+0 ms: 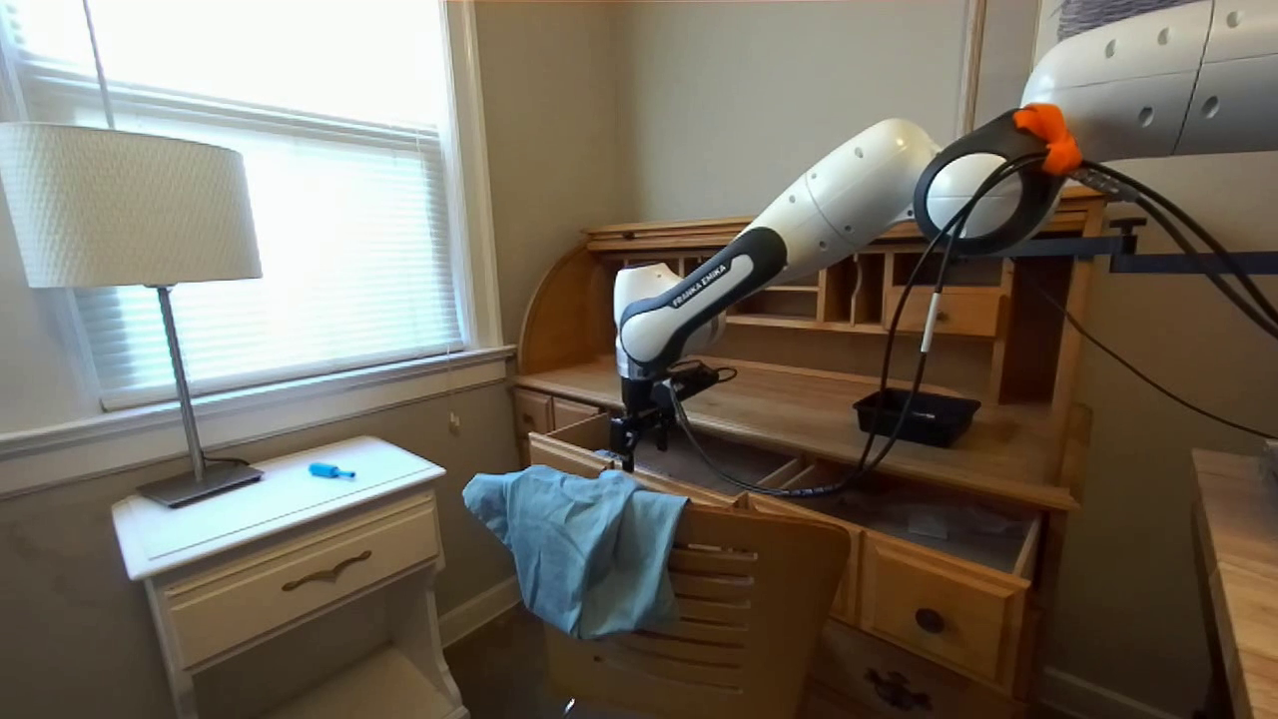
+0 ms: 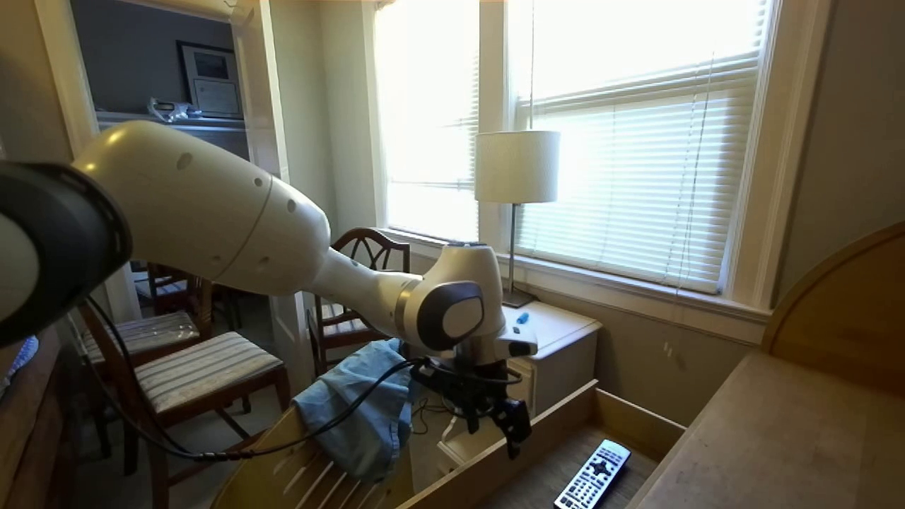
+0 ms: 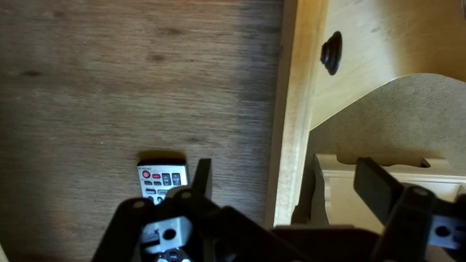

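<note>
A silver remote control (image 2: 594, 476) with dark buttons lies face up on the floor of the open desk drawer (image 3: 153, 91). My gripper stands open above the drawer's front wall (image 3: 301, 87). In the wrist view, one finger (image 3: 202, 177) appears over the drawer's inside, to the right of the remote, and the other appears beyond the wall on the outer side. The top edge of the drawer's wall shows between them. Part of the remote is hidden behind the gripper's body there. In exterior view 1, my gripper hangs over the drawer's front, behind the draped chair.
A blue cloth (image 1: 583, 545) hangs over the wooden chair (image 1: 767, 587) in front of the drawers. On the desk sits a black tray (image 1: 917, 415). The white nightstand (image 1: 282, 485) at left carries a lamp and a small blue object. A second drawer (image 1: 929, 527) also stands open.
</note>
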